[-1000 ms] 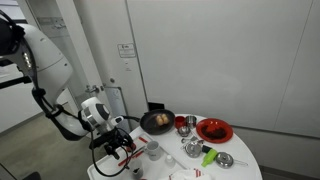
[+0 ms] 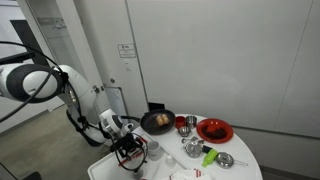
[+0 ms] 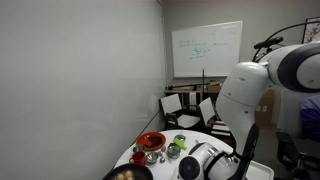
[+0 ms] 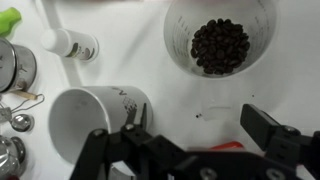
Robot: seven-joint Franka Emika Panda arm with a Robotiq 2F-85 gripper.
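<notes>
My gripper stands open over the white table, nothing held between its fingers. In the wrist view its left finger is close against the side of a white mug point(image 4: 75, 125); whether they touch I cannot tell. A white cup with dark coffee beans point(image 4: 220, 48) in it sits at the top, beyond the fingertips. Something red point(image 4: 228, 146) shows low between the fingers, partly covered by the gripper. In exterior view 1 the gripper point(image 2: 128, 152) is low at the table's left side, beside a white cup point(image 2: 154, 149).
A black pan point(image 2: 157, 122) with brownish items lies at the back, near a red bowl point(image 2: 215, 123). Metal cups point(image 2: 191, 121), a green item point(image 2: 209, 157) and a steel pot point(image 2: 225, 160) stand to the right. A small white bottle point(image 4: 66, 43) is near the mug.
The arm has come down and the gripper has shifted right, closer to the white cups on the table. The objects on the table look unmoved.
</notes>
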